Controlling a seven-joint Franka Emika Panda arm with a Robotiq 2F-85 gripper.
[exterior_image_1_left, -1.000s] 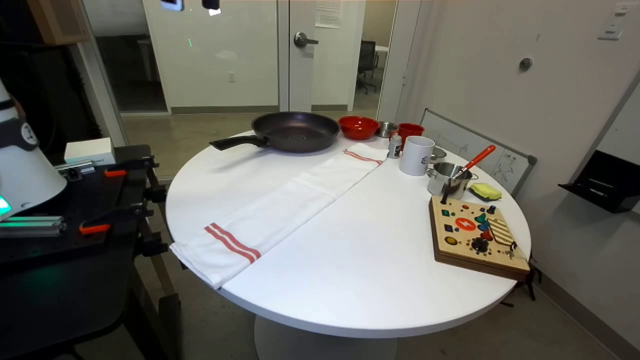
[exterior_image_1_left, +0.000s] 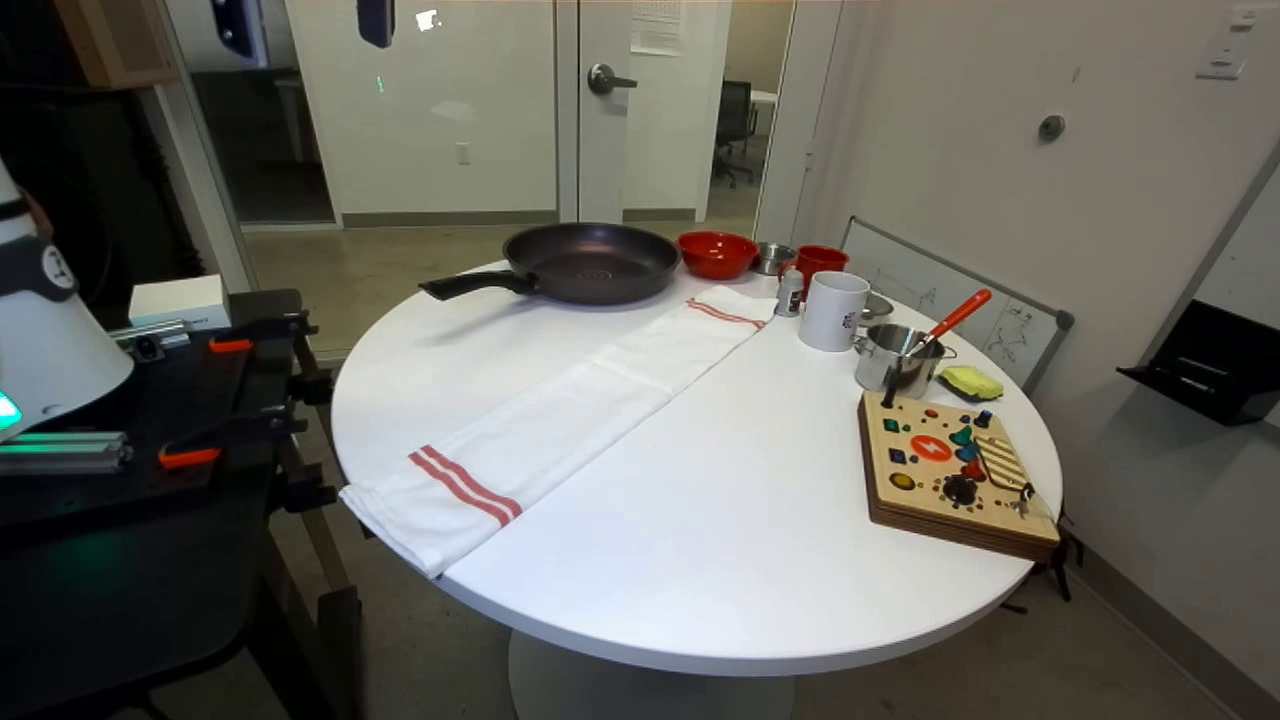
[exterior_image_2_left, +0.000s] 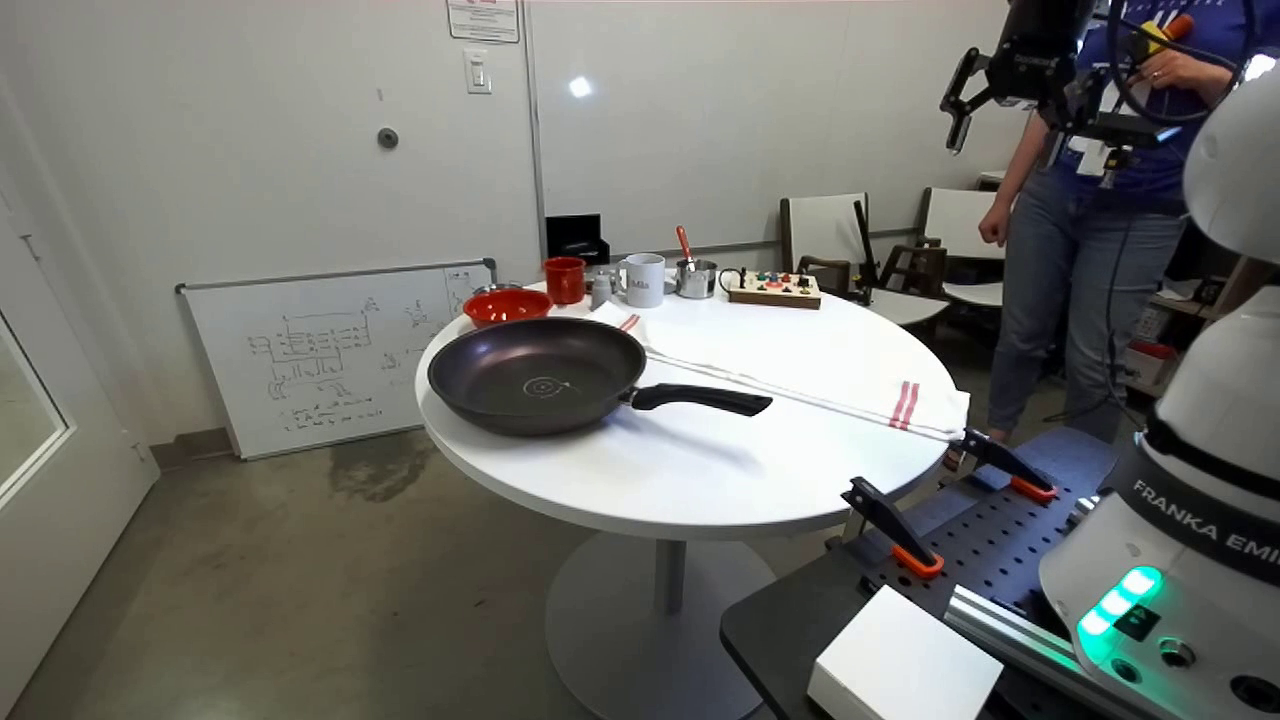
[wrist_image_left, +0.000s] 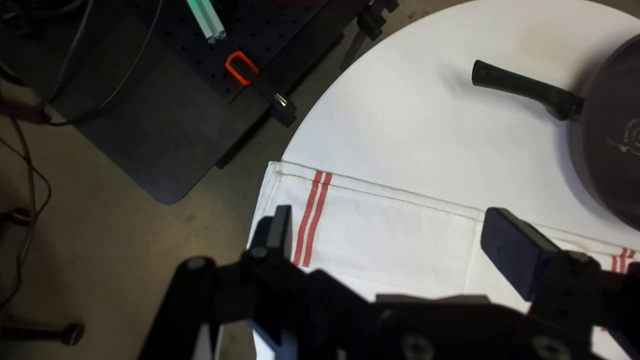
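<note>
My gripper stands open, its two fingers wide apart and nothing between them. In the second exterior view the gripper (exterior_image_2_left: 954, 126) hangs high in the air, well above the table's near side. Below it, a white towel (exterior_image_1_left: 576, 414) with red stripes lies folded into a long strip across the round white table (exterior_image_1_left: 720, 540). One end of the towel (wrist_image_left: 384, 234) reaches the table edge, beside the dark robot bench. A black frying pan (exterior_image_2_left: 540, 372) rests on the table apart from the towel, its handle (wrist_image_left: 522, 87) pointing toward the bench.
Around the far rim stand a red bowl (exterior_image_1_left: 716, 254), a red mug (exterior_image_2_left: 564, 280), a white mug (exterior_image_1_left: 833, 311), a steel pot (exterior_image_1_left: 900, 360) with a red-handled utensil, a yellow sponge (exterior_image_1_left: 970, 383) and a wooden switch board (exterior_image_1_left: 954, 474). The table's front middle is bare.
At the top of the first exterior view, the visible gripper parts have shifted left and lower. The towel, pan and other things on the table have not moved.
</note>
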